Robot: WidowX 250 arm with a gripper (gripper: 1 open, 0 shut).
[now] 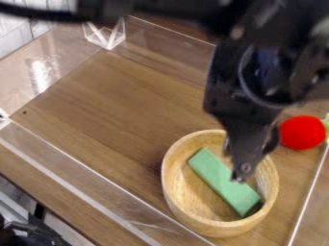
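A wooden bowl [187,202] sits at the lower right of the board, with a green rectangular block [221,182] lying tilted inside it. My dark gripper [244,161] hangs from the top over the bowl's right part, its fingertips just above the block's upper area. It is open; the exact finger spread is hard to see from this angle, and nothing shows held.
A red tomato [302,133] with some green behind it lies right of the gripper. Clear plastic edging [38,77] borders the wooden board [103,115], whose left and middle are free.
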